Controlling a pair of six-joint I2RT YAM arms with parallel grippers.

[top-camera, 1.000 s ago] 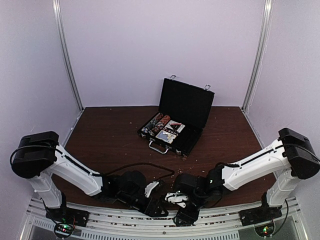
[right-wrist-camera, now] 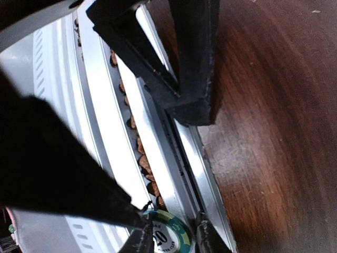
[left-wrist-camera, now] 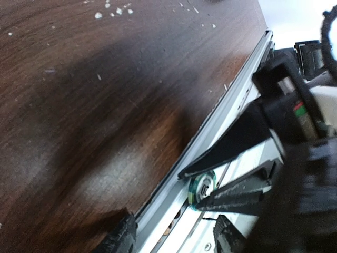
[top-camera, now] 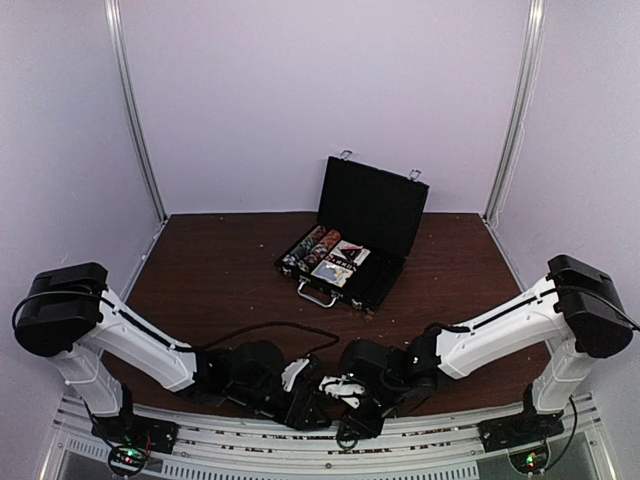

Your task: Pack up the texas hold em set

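Observation:
Low at the table's front edge, my two grippers face each other. A green-and-white poker chip stands between the right gripper's black fingers in the left wrist view. The right wrist view has the same chip spanning most of the gap of my right gripper; whether both fingers press on it is unclear. My left gripper is open, its fingertips apart below the chip. Farther back, the open black case holds rows of chips and cards.
A metal rail with slots runs along the table's front edge under both grippers. The case's lid leans upright at the back. Bare brown table lies around the case, with small white specks on it.
My right gripper has shifted a little left, closer to the left gripper. The left arm has moved only slightly. The case has stayed put.

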